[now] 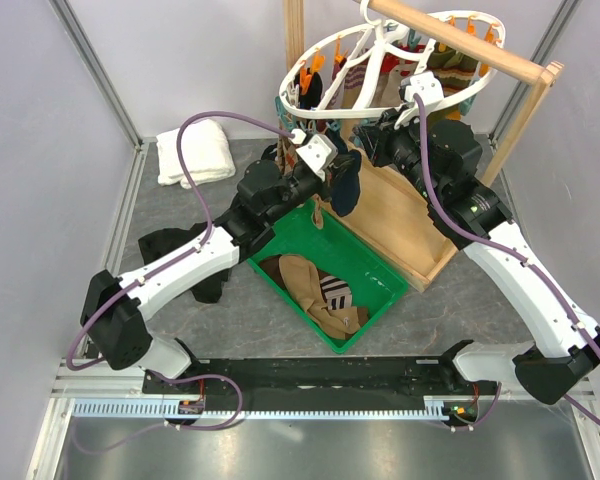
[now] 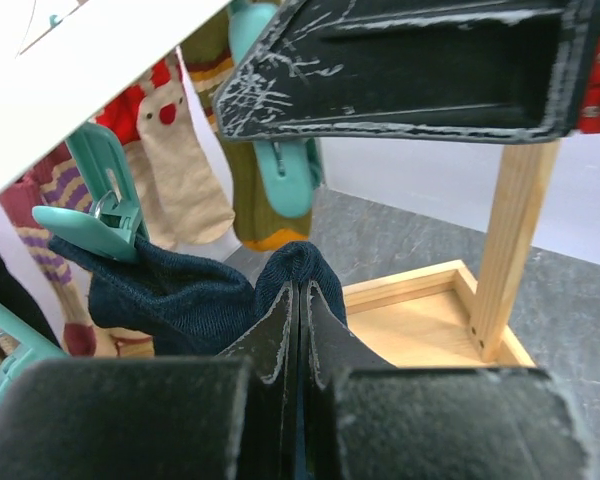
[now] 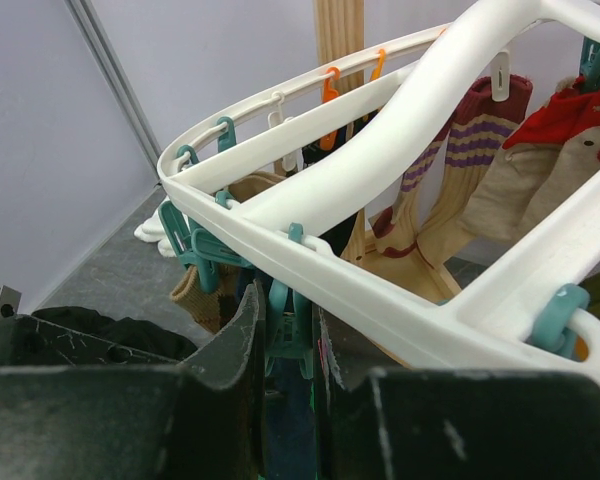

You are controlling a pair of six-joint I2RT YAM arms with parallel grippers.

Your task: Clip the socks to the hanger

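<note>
A dark navy sock [image 2: 300, 262] is pinched between the fingertips of my left gripper, beside the hanger. Navy cloth [image 2: 185, 292] also runs to a teal clip [image 2: 122, 200] that bites its upper edge; whether it is the same piece, I cannot tell. My right gripper is shut on another teal clip [image 3: 292, 335] under the white rim of the hanger [image 3: 365, 270]. That clip's lower end [image 2: 284, 180] shows below the right finger, apart from the held sock. In the top view the sock [image 1: 346, 188] hangs below my left gripper [image 1: 342, 160].
The green bin [image 1: 388, 285] on the floor holds brown and striped socks [image 1: 315, 292]. Dark cloth [image 1: 170, 245] and a white towel [image 1: 195, 152] lie at left. Several clipped socks crowd the hanger. A wooden post [image 1: 294, 30] stands behind it.
</note>
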